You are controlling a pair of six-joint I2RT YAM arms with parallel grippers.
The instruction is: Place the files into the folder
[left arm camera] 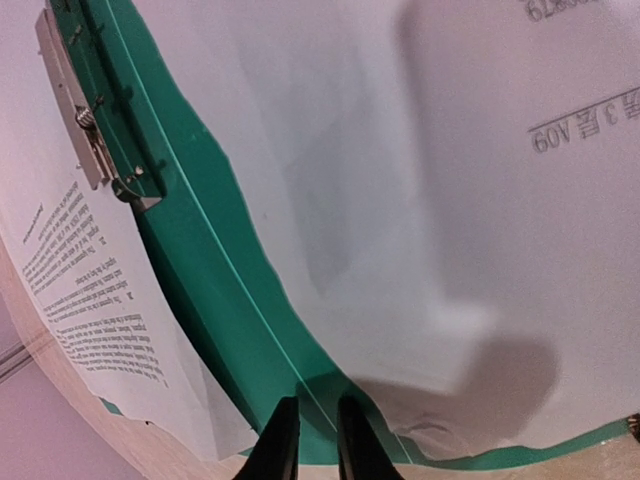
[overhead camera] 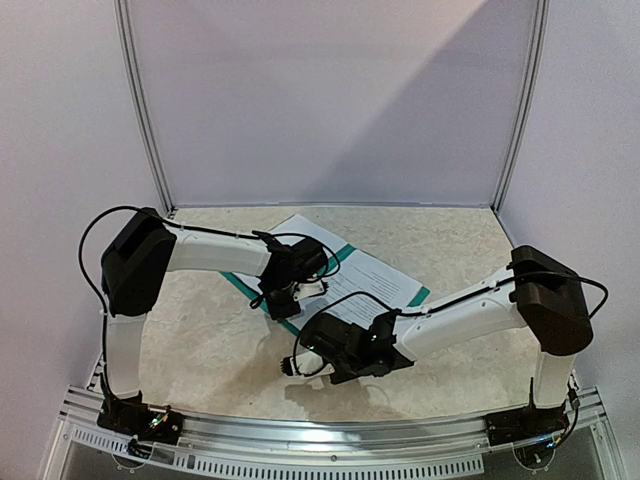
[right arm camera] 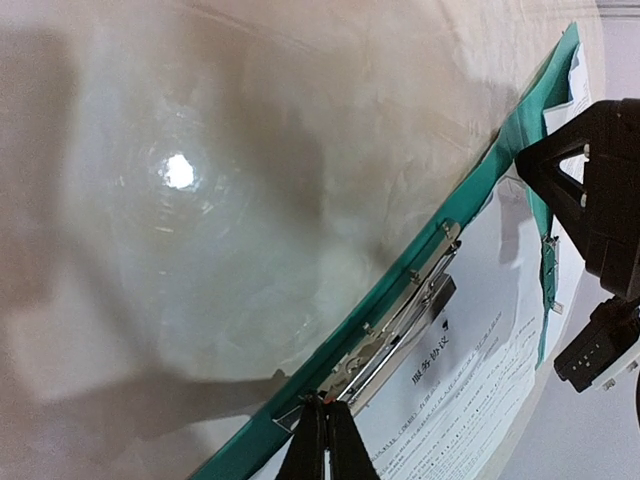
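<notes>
The green folder (left arm camera: 215, 255) lies spread open, a printed sheet (left arm camera: 90, 290) on one half and another printed sheet (left arm camera: 450, 250) over the other. At the folder's green middle strip, my left gripper is closed down with green material showing between its slightly parted fingers. My right gripper is shut by the near end of the metal clip (right arm camera: 400, 315) along the folder's near edge; nothing clear shows between its fingers, and contact with the clip cannot be told. Beneath that clip lies a printed sheet (right arm camera: 455, 375).
A second metal clip (left arm camera: 85, 120) is fixed along the middle strip, beside the left half's sheet. Bare table (overhead camera: 210, 350) extends in front of the folder and to both sides. The two arms stand close together over the folder.
</notes>
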